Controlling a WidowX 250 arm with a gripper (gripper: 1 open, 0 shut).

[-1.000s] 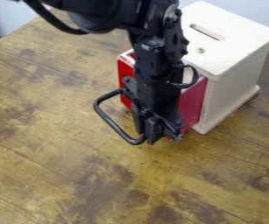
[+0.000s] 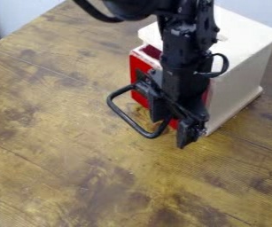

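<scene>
A white box with a red front stands at the upper right on the wooden table. My black gripper hangs low in front of the box, covering much of its red face. Its fingers point down near the box's lower front edge, and they appear apart, with nothing visible between them.
The wooden table is clear on the left and in the foreground. A pale wall edge shows at the top left, behind the table.
The gripper has shifted slightly right since about a second ago, now covering more of the box's right part of the red front.
</scene>
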